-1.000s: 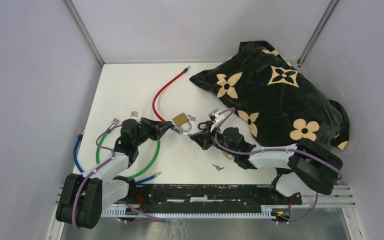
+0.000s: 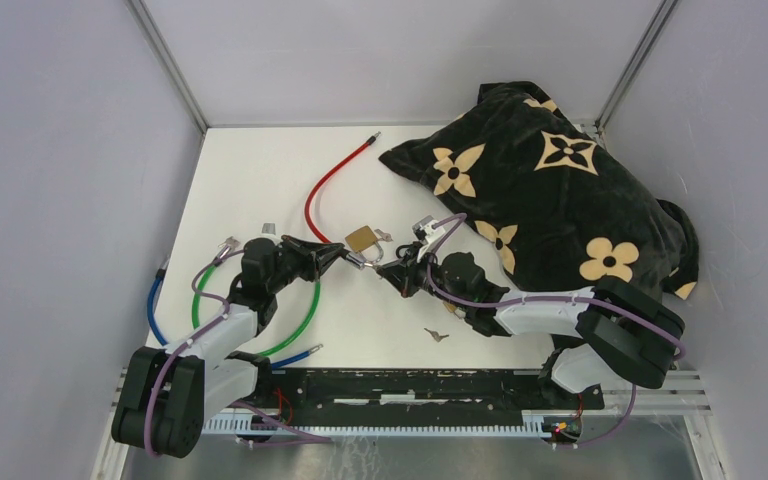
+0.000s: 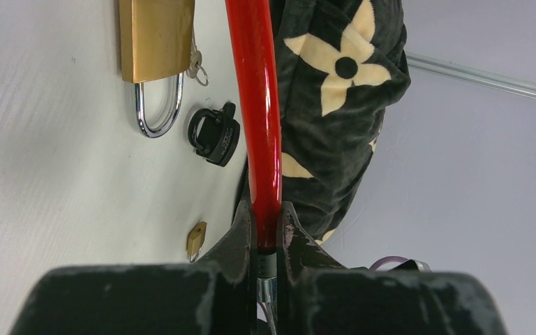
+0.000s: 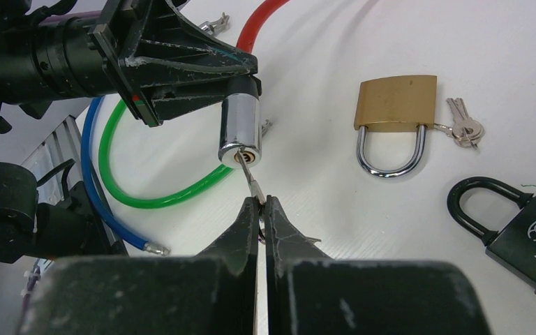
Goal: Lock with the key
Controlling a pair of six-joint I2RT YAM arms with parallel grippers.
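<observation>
My left gripper is shut on the end of the red cable lock (image 3: 255,105), at the dark collar beside its metal cylinder. In the right wrist view that silver lock cylinder (image 4: 240,125) sticks out below the left fingers (image 4: 181,87), its keyhole face turned toward my right gripper. The right one is shut on a thin silver key (image 4: 253,185) that points up at the cylinder. The key's tip meets the face at the keyhole's edge; whether it sits inside the slot I cannot tell.
A brass padlock (image 4: 396,105) with keys (image 4: 465,127) and a black padlock (image 4: 530,234) lie on the table close by. Green (image 2: 305,322) and blue (image 2: 152,305) cables are at the left. A loose key (image 2: 436,334) lies in front; a dark patterned cloth (image 2: 570,190) fills the back right.
Over the last second my right gripper has shifted slightly left with the key, closing the gap to the cylinder. The left arm and the lock look still.
</observation>
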